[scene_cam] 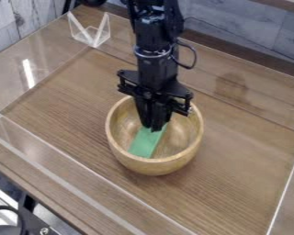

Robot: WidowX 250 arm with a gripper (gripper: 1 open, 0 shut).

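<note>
A round beige bowl (178,156) sits on the wooden table in the middle of the view, with a flat green object (146,139) lying inside it. My black gripper (157,121) reaches down over the bowl's back part, its tip at the upper end of the green object. The fingers are dark and overlap, so I cannot tell whether they are open, shut or touching the green object.
The wooden table (63,128) is mostly bare around the bowl. A white plastic piece (91,27) stands at the back left, and a black cable lies at the lower left corner.
</note>
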